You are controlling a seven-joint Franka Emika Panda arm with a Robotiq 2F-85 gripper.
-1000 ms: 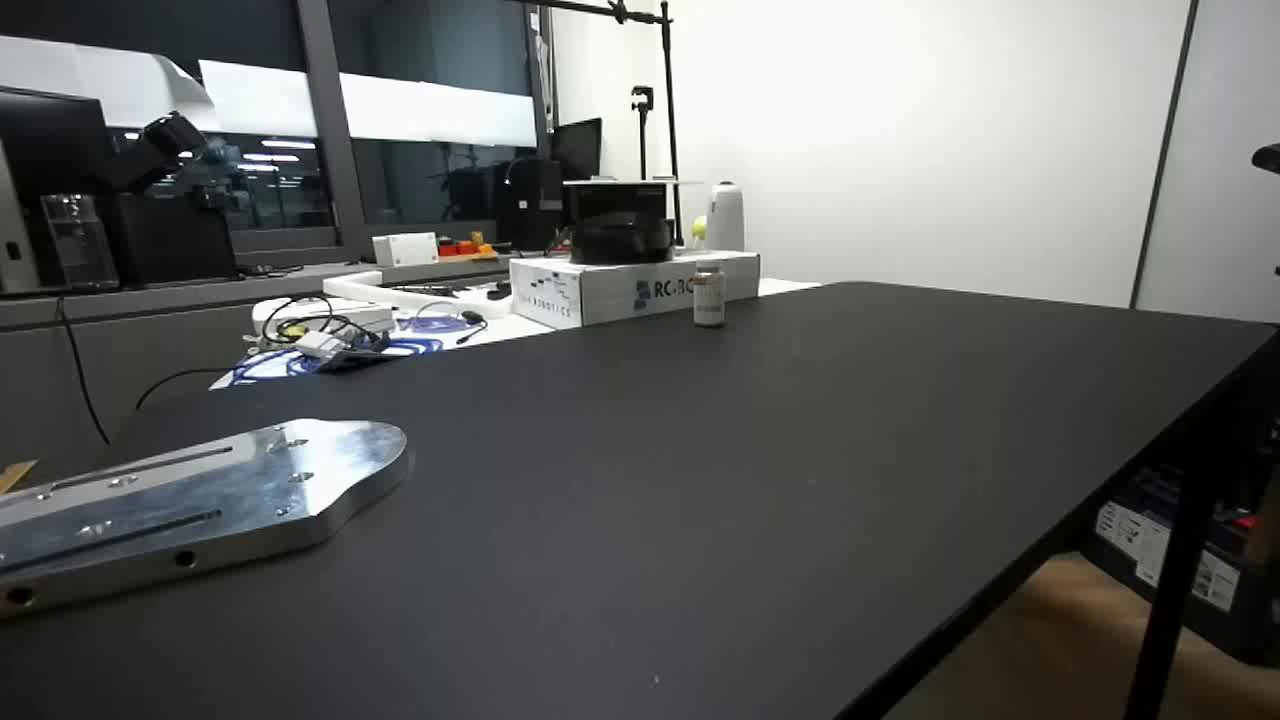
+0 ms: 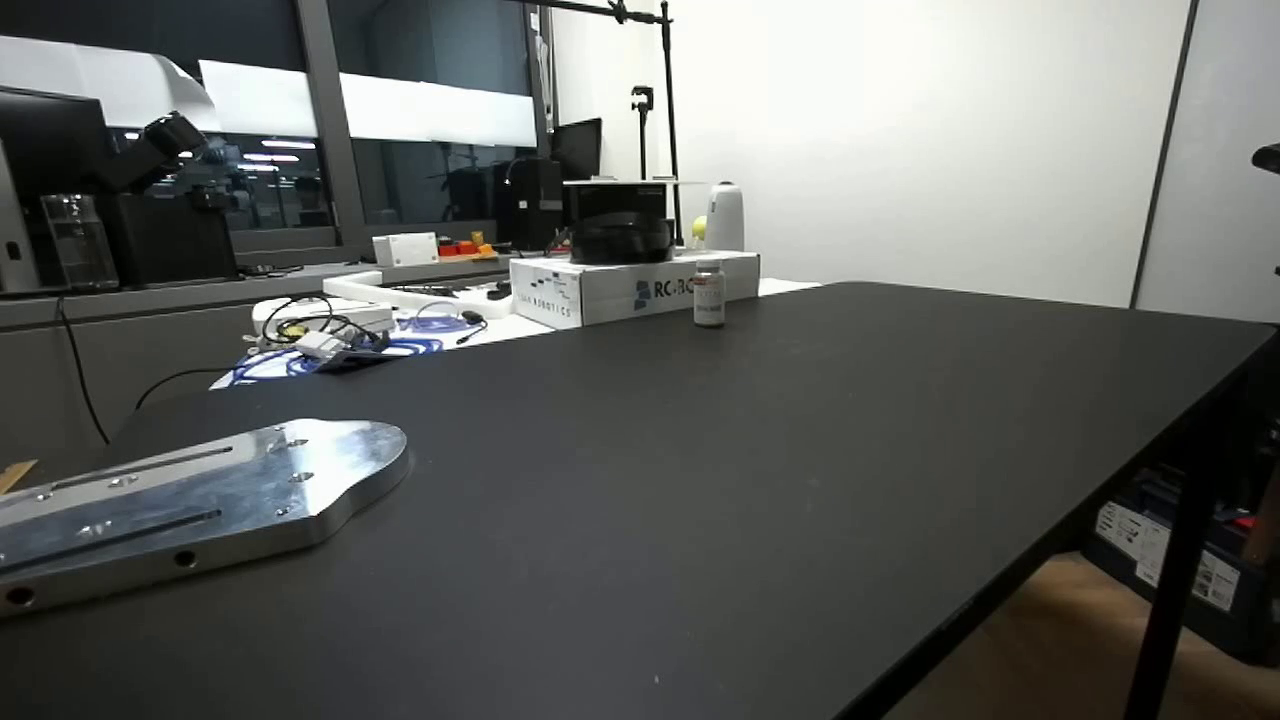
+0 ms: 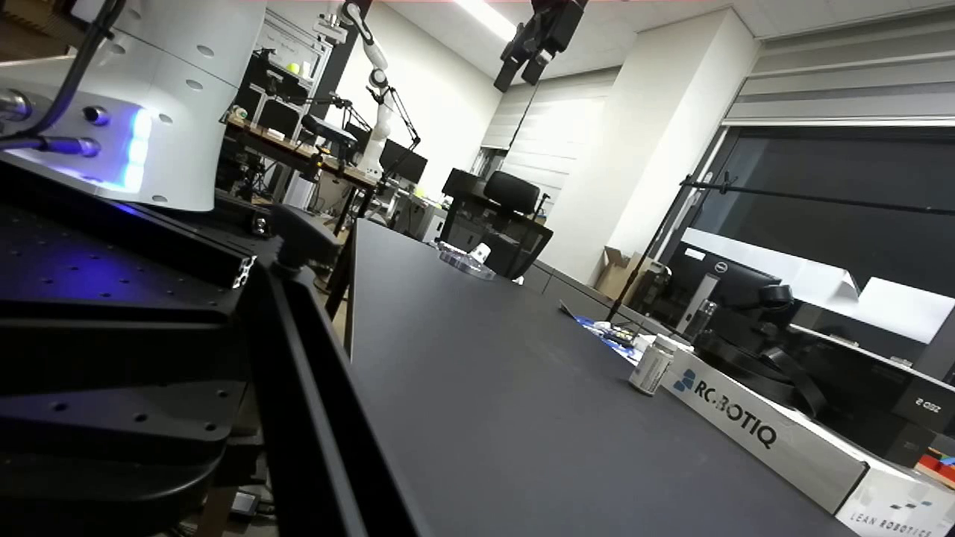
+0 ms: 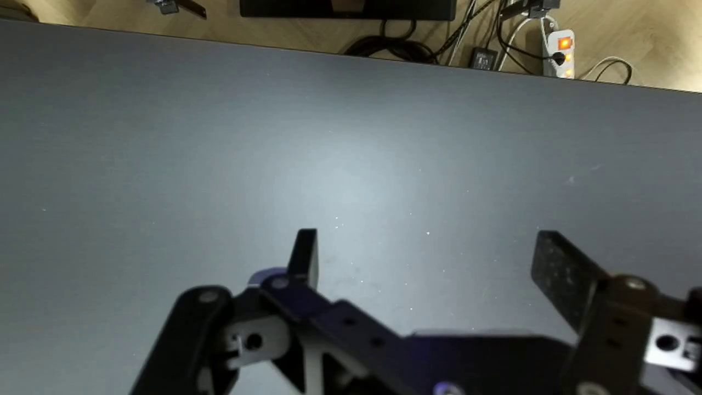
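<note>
A small bottle [image 2: 709,296] with a pale label and light cap stands upright at the table's far edge in exterior view 1. In exterior view 2 the same bottle [image 3: 653,365] is beside a white printed box. My gripper is open in the wrist view, its fingers wide apart over bare table with nothing between them. High above the table, exterior view 2 shows the gripper [image 3: 521,76] well away from the bottle. The bottle is outside the wrist view.
A metal plate [image 2: 216,498] with slots and holes lies at the table's near left in exterior view 1. The white box [image 3: 761,429] borders the table beside the bottle. Most of the dark tabletop [image 2: 720,504] is clear.
</note>
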